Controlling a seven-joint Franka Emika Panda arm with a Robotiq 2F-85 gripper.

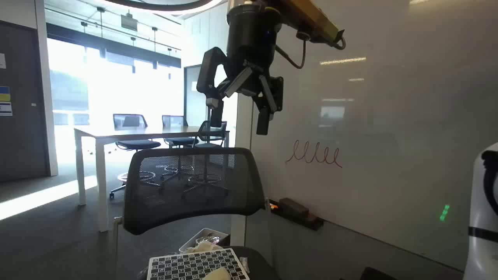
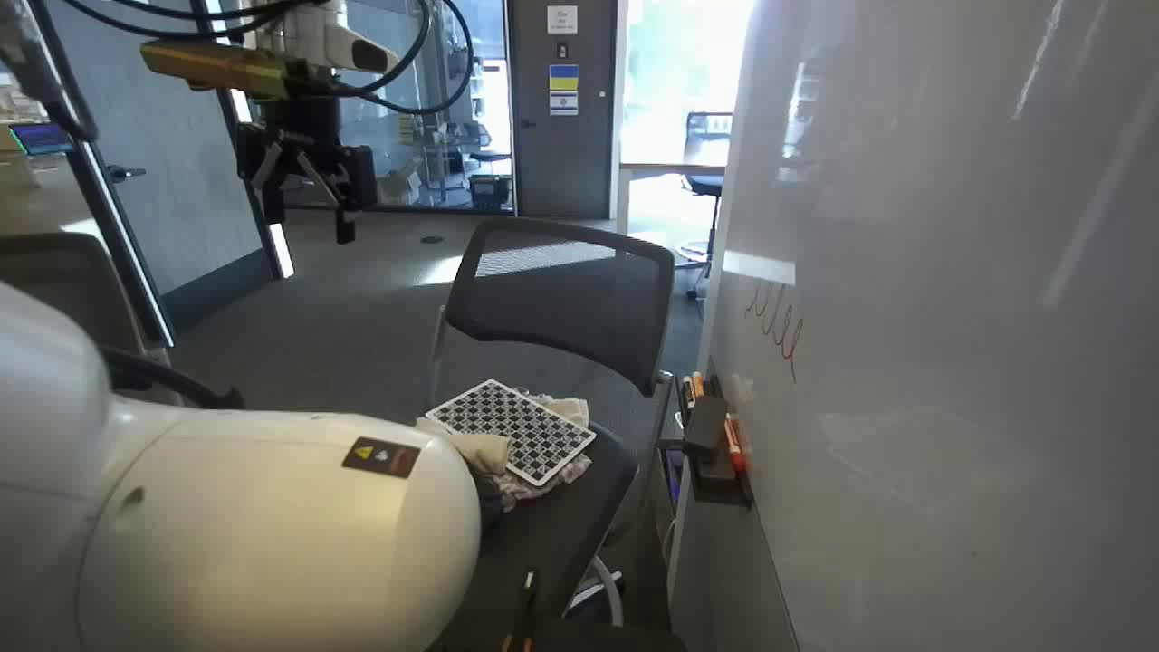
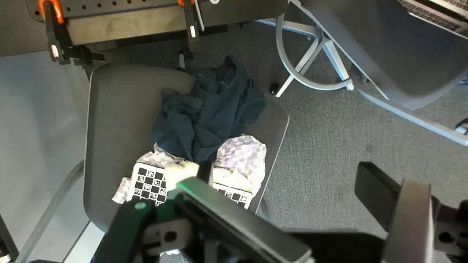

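Note:
High above the chair, my gripper (image 1: pixel 239 119) hangs open, with empty space between its fingers. In the wrist view its two fingers (image 3: pixel 375 190) stand wide apart over the chair's edge and the floor. On the chair seat (image 3: pixel 118 105) lies a crumpled dark garment (image 3: pixel 206 116). A light patterned cloth (image 3: pixel 241 153) is bunched beside it. The black-and-white checkered board (image 2: pixel 494 418) rests tilted on the cloth, with a cream rolled piece (image 2: pixel 483 450) on its near side. Part of the board is hidden by my gripper in the wrist view.
The mesh chair back (image 1: pixel 193 186) rises behind the seat. A whiteboard (image 1: pixel 397 116) stands along one side, with an eraser (image 2: pixel 706 424) on its tray. A table edge with orange clamps (image 3: pixel 55 11) borders the seat, and another chair (image 3: pixel 377 48) stands nearby.

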